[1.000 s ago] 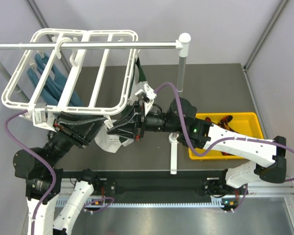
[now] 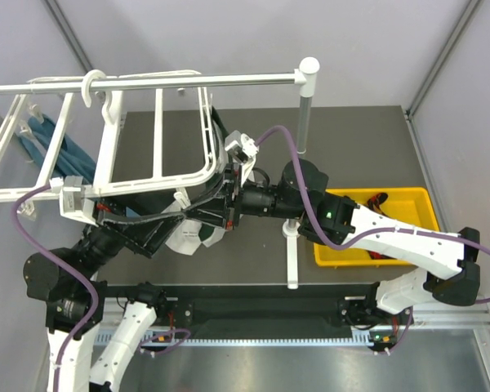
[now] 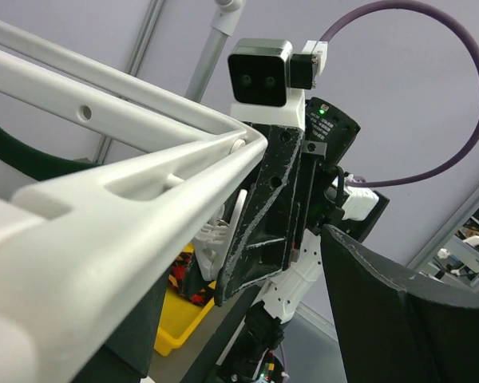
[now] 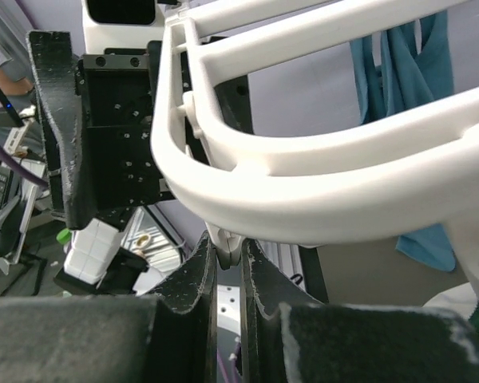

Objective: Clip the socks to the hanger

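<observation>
The white hanger [image 2: 159,180] hangs from a metal rail, its frame tilted. My right gripper is shut on a small white clip [image 4: 225,238] under the hanger's rounded corner. Close beside it at the hanger's near edge, my left gripper stands open with nothing seen between its fingers; the hanger covers part of one finger. Blue socks [image 2: 65,155] hang at the hanger's left side and show again behind it in the right wrist view. White socks with dark green parts [image 2: 186,238] hang below the right side, partly hidden behind the grippers.
A yellow bin [image 2: 331,258] with red and black socks [image 2: 376,202] stands at the right. The metal rail [image 2: 229,80] runs above the hanger to an upright post [image 2: 305,114]. Grey table [image 2: 359,139] lies bare behind the right arm.
The hanger has swung and tilted, its right edge shifting left and its far edge dropping in view. The blue socks have swayed with it. Both arms have barely moved.
</observation>
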